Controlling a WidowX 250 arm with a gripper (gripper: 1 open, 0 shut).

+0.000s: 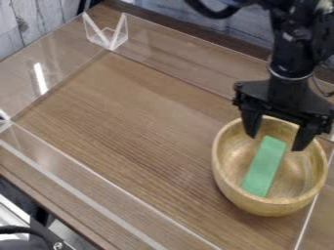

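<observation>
A tan oval bowl (235, 181) sits on the wooden floor at the right, with a green rectangular block (265, 166) lying lengthwise inside it. The black gripper (271, 125) hangs over the back of the bowl, its fingers spread apart and open, with nothing visible held between them. The arm rises behind it toward the upper right.
A clear plastic container (109, 31) stands at the upper left near the dark edge. The wooden surface left of the bowl is wide and empty. Dark objects show at the lower left corner.
</observation>
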